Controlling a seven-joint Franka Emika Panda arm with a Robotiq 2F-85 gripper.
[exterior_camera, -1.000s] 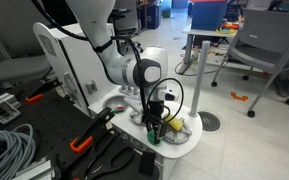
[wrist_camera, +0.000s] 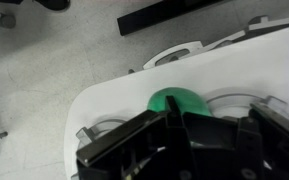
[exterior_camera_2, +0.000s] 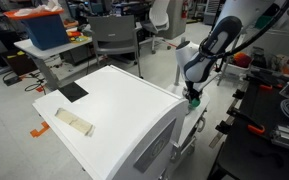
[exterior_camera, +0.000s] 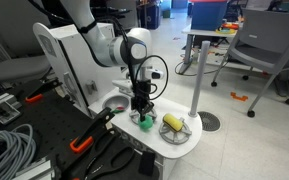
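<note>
A green, rounded object [wrist_camera: 180, 101] lies on the white stove-like top, near its edge in the wrist view. My gripper [exterior_camera: 140, 116] is low over the same top, between the round burners. Its dark fingers come up close to the green object in the wrist view and cover its near side. The fingers look shut, and nothing shows between them. Contact with the green object cannot be made out. In the second exterior view, the green object [exterior_camera_2: 194, 103] shows just under the gripper. A yellow object [exterior_camera: 172, 122] rests on the right-hand burner.
A metal bowl [exterior_camera: 116, 103] is set into the top on the left. A white post [exterior_camera: 200, 75] rises behind its right side. Black tools and a coiled cable [exterior_camera: 9, 152] cover the dark table in front. Open floor lies to the right.
Over the last second my arm has moved left and back across the white top. The yellow object and its burner are now less covered by the arm.
</note>
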